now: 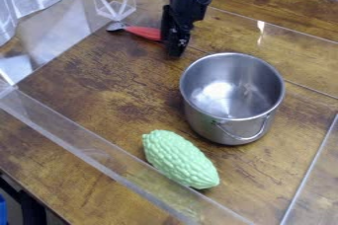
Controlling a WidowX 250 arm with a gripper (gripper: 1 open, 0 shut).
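Observation:
My black gripper is low over the table at the upper middle, at the handle end of a red-handled utensil with a light head pointing left. Whether its fingers are open or closed on the handle is unclear. A steel pot stands to the right, below the gripper. A green bumpy vegetable-like object lies at the bottom middle.
Clear plastic walls border the wooden table. The left middle of the table is bare, as is the area behind the pot.

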